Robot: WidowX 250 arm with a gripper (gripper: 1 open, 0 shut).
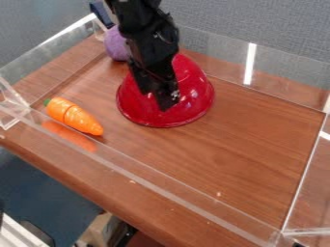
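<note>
My black gripper hangs down from the top of the view over a large red bowl-like dish on the wooden table, covering its upper middle. Whether the fingers are open or shut, or hold anything, is hard to tell. An orange toy carrot lies to the left of the red dish. A purple round object shows behind the arm at the back left.
Clear low walls edge the wooden table. The right and front of the tabletop are clear. Beyond the front left edge is a dark floor with some pale items.
</note>
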